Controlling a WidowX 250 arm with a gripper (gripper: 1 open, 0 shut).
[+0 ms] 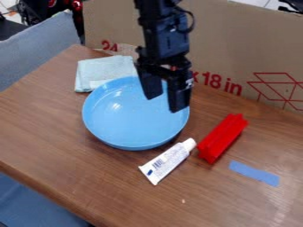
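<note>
The black gripper (165, 89) hangs open above the right half of a round blue plate (120, 122), its fingers pointing down with nothing visible between them. A white toothpaste tube (167, 161) lies diagonally on the wooden table just below and right of the plate. A red elongated object (221, 137) lies to the right of the tube. A folded pale cloth (97, 71) lies behind the plate at the left.
A strip of blue tape (253, 174) is on the table (66, 142) at the right. A cardboard box (243, 53) stands along the back. The table's left area is clear, bordered by a grey edge.
</note>
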